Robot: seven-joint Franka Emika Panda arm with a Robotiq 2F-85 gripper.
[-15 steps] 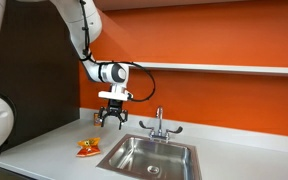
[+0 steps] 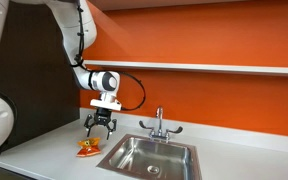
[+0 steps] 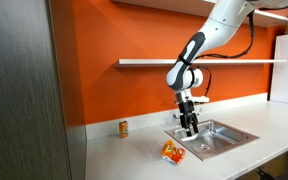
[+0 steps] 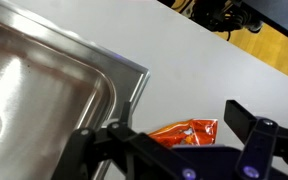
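An orange snack bag [image 2: 88, 148] lies on the white counter, left of the sink [image 2: 152, 157]. My gripper [image 2: 100, 131] hangs above the counter between the bag and the sink, fingers pointing down and spread apart. From the other side, the bag [image 3: 172, 152] shows red and yellow patches, with the gripper [image 3: 189, 132] higher and to its right. In the wrist view the bag [image 4: 189, 131] shows partly between and behind the open fingers of the gripper; its lower part is hidden by them. Nothing is held.
A small orange box or can [image 3: 123, 130] stands near the back wall. The faucet [image 2: 159, 124] rises behind the sink, and a white shelf [image 2: 204, 69] runs along the orange wall above. Bare counter [image 3: 114, 160] surrounds the bag.
My gripper has moved left and lower in exterior view 1, closer to the bag. The bag has stayed in place.
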